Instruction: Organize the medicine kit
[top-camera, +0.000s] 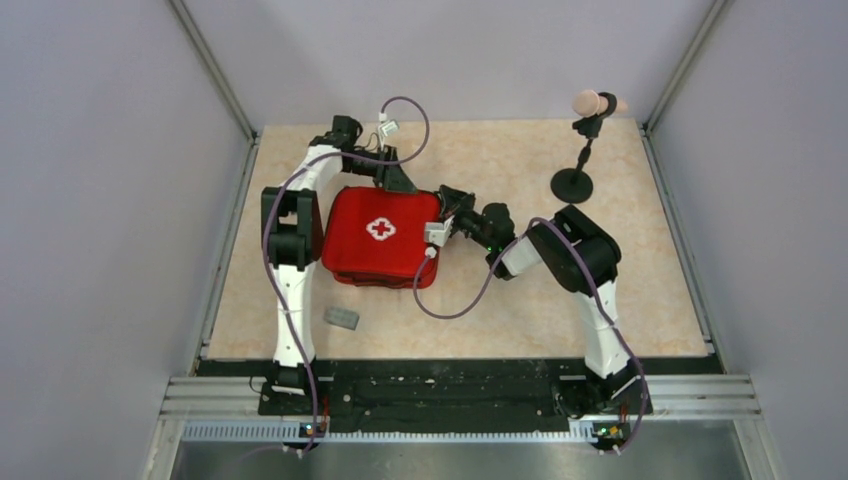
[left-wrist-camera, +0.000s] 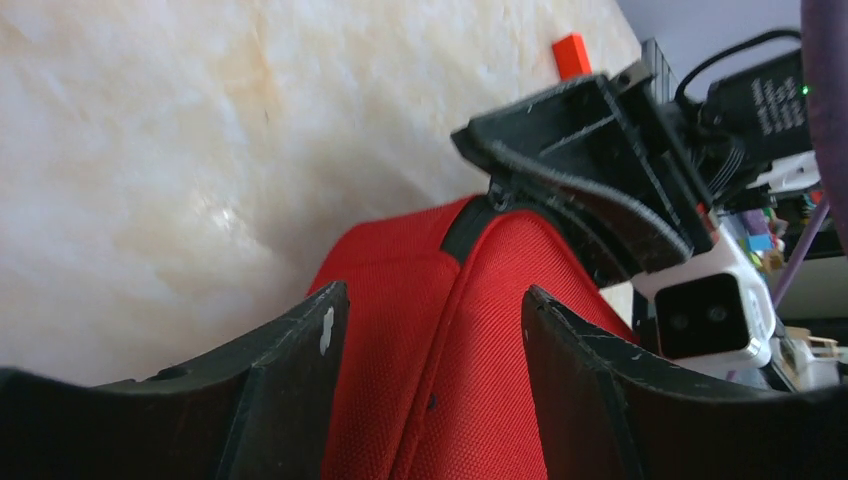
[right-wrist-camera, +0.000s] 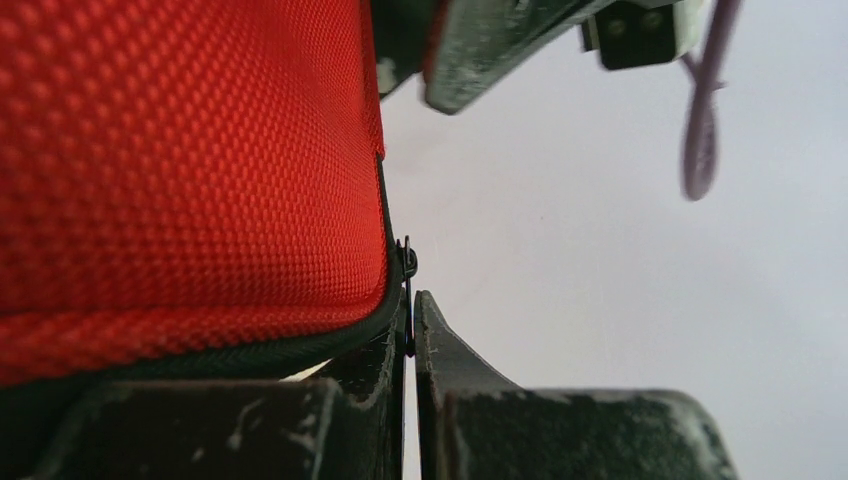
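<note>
The red medicine kit, marked with a white cross, lies closed on the table left of centre. At its back edge, in the top view, my left gripper stands open. Its fingers straddle the bag's red corner in the left wrist view, with a gap to the fabric on the right side. My right gripper is shut at the black zipper seam. A thin dark zipper pull runs from the slider down between its fingertips. The bag's contents are hidden.
A small grey block lies in front of the kit. At the back right stands a black stand topped by a beige rounded piece. The table's right side is otherwise clear except for a small orange-red block. Both grippers are close together at the kit's back right corner.
</note>
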